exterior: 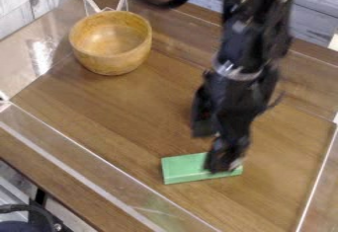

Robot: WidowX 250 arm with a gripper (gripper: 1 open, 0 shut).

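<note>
My gripper point(218, 147), blurred dark by motion, reaches down over the right middle of the wooden surface, its fingertips low and just above or at the green block point(185, 170) near the front. It appears open, though blur softens its outline.
A wooden bowl point(110, 53) stands at the back left. The left and middle of the wooden surface point(93, 117) are otherwise clear. Clear low walls edge the workspace.
</note>
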